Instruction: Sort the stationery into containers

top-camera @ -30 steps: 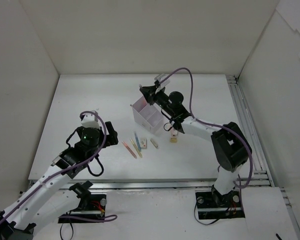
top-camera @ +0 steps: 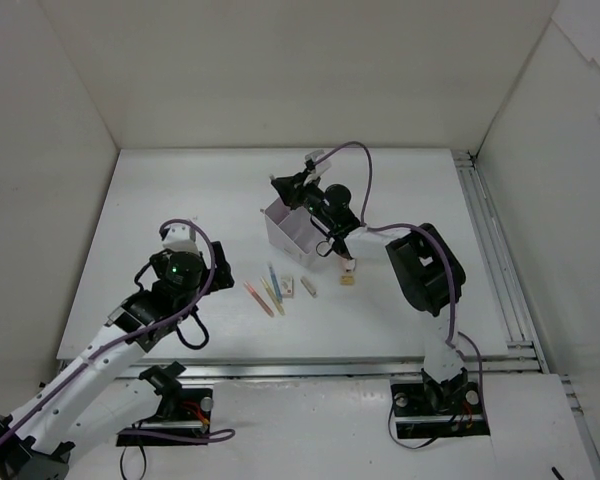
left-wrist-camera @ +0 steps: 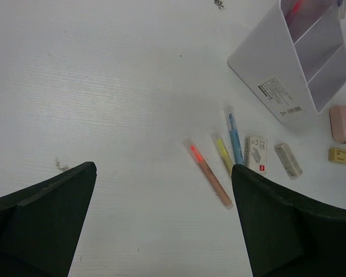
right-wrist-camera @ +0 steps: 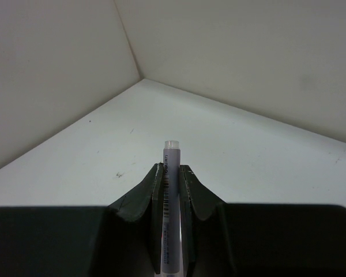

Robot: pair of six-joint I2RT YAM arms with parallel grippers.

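Between the fingers of my right gripper, shut on it, is a pale grey-white pen (right-wrist-camera: 171, 208) held upright in the right wrist view. Seen from the top, that right gripper (top-camera: 280, 186) hovers over the far end of the white divided container (top-camera: 279, 238). My left gripper is open and empty above the left of the table. Ahead of it lie an orange pen (left-wrist-camera: 210, 178), a yellow pen (left-wrist-camera: 223, 152), a blue pen (left-wrist-camera: 235, 138), a small white box (left-wrist-camera: 255, 154) and a pale eraser-like block (left-wrist-camera: 288, 160). Something red shows inside the container's far compartment.
Right of the container lie a pink item (left-wrist-camera: 339, 123) and a small yellow block (left-wrist-camera: 339, 155); the right arm partly covers this side from above. The table's left side (top-camera: 160, 200) is otherwise clear. Walls close in the back and sides.
My right gripper has moved slightly left and toward the front over the container, still with the pen, and its arm has swung left. The left arm has barely moved.
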